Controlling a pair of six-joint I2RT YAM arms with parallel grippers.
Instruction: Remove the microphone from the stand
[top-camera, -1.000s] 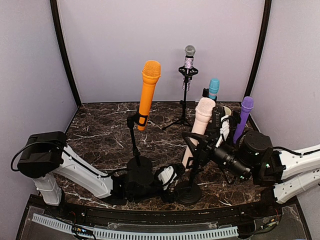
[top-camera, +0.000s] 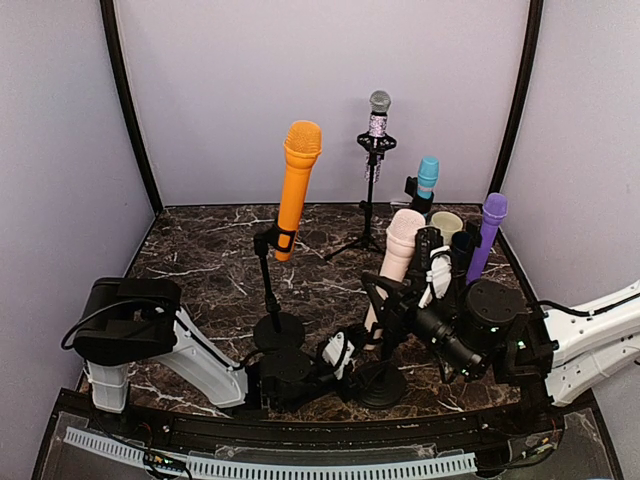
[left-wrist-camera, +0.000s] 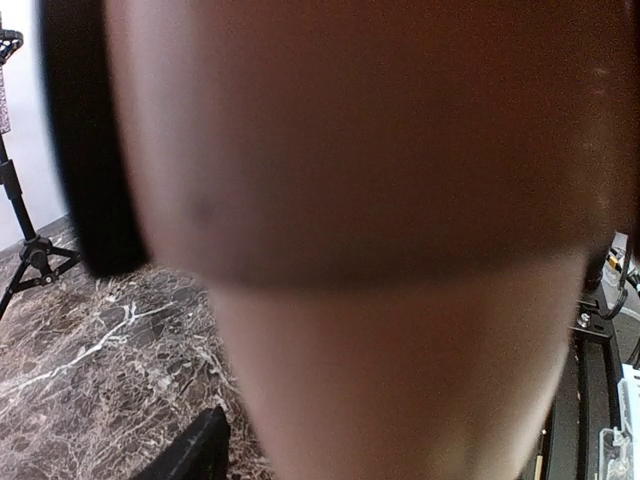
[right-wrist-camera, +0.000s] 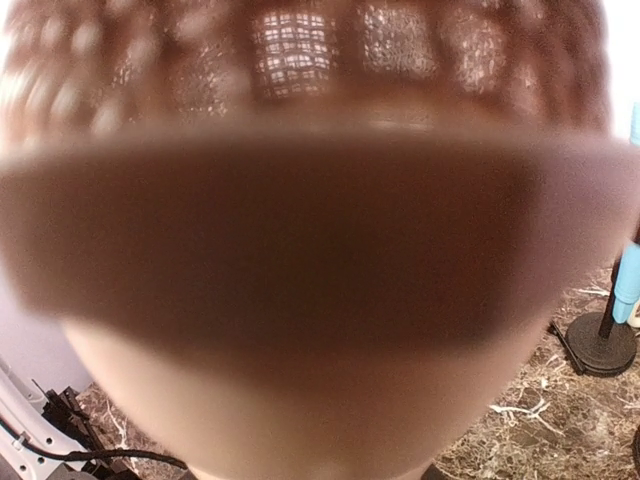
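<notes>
The pale pink microphone (top-camera: 400, 245) leans upright at the front right, over a black stand whose round base (top-camera: 380, 390) rests on the marble table. My right gripper (top-camera: 400, 300) is shut on the microphone's upper body, whose mesh head and band fill the right wrist view. My left gripper (top-camera: 350, 360) is low at the stand, beside the microphone's lower end; a blurred pink surface fills most of the left wrist view, and its fingers are hard to make out.
An orange microphone (top-camera: 297, 180) on a stand is at the left-middle. A silver-headed microphone (top-camera: 379, 110), a cyan one (top-camera: 427, 175), a purple one (top-camera: 490, 225) and a cream cup (top-camera: 447, 220) stand behind. The table's left rear is clear.
My left arm has shifted rightward. The pink microphone and right gripper have moved slightly, most recently a little down.
</notes>
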